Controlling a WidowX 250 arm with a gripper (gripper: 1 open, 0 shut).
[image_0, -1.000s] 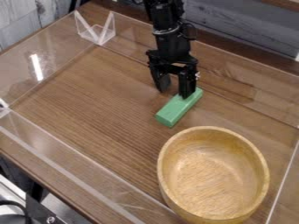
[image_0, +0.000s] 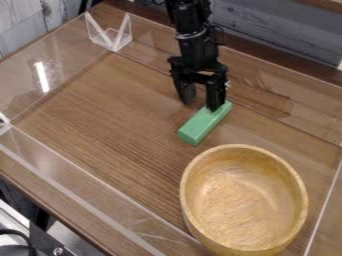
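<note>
The black gripper (image_0: 201, 90) hangs low from the top of the view over the wooden table, its open fingers at the upper end of a green rectangular object (image_0: 202, 124). The green object lies flat and slanted, right of centre. Whether the fingertips touch it cannot be told at this size.
A large beige oval bowl (image_0: 241, 200) fills the lower right. A clear plastic item (image_0: 110, 35) is at the upper left. The left and middle of the table are bare, and dark shapes show at the lower left corner.
</note>
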